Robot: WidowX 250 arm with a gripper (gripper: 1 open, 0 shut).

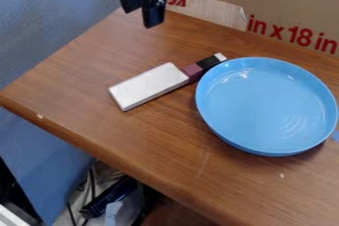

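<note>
A dark gripper (142,12) hangs at the top of the camera view, above the back left of the wooden table; whether its fingers are apart is hard to make out. Below it lies a flat silver bar (146,86) with a maroon and black end piece (204,64), angled toward the back right. A light blue round plate (265,106) rests to the right, close beside that end piece.
A cardboard box (284,7) with red printing stands behind the table (119,136). A blue padded wall is on the left, with clutter below the table's edge. The table's left and back-left area is otherwise clear.
</note>
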